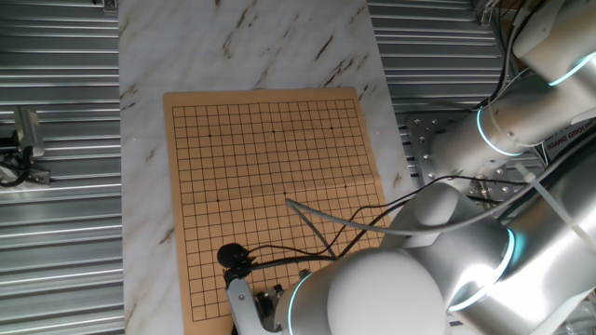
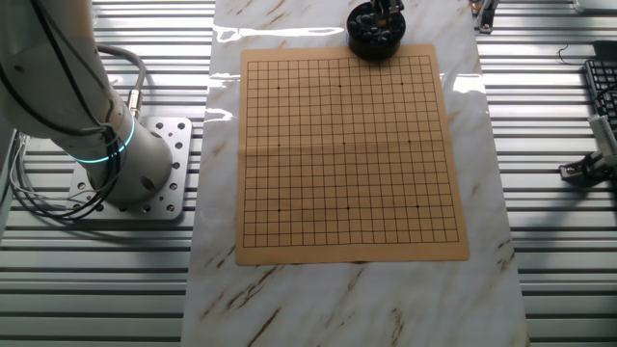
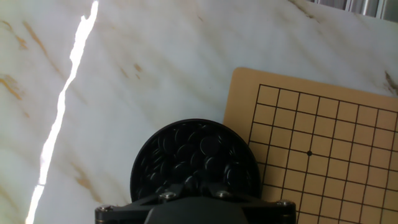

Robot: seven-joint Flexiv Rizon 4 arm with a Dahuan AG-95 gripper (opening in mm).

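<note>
A round black bowl [image 2: 374, 42] full of glossy black stones [image 3: 186, 152] stands at the far edge of the board in exterior view 2. The tan grid board [image 2: 347, 159] lies flat on the marble table, with no stones on the part that shows. My gripper is low over the bowl in the wrist view, its dark fingers blending into the bowl and stones. Whether anything is between them cannot be made out. In exterior view 2 only the gripper's lower end shows, at the bowl's top. Exterior view 1 has the bowl hidden behind the arm [image 1: 386, 293].
Marble tabletop [image 2: 217, 289] is clear around the board. Loose cables [image 1: 400, 228] hang from the arm over the board's near right part in exterior view 1. Slatted metal [image 1: 56, 251] surrounds the table.
</note>
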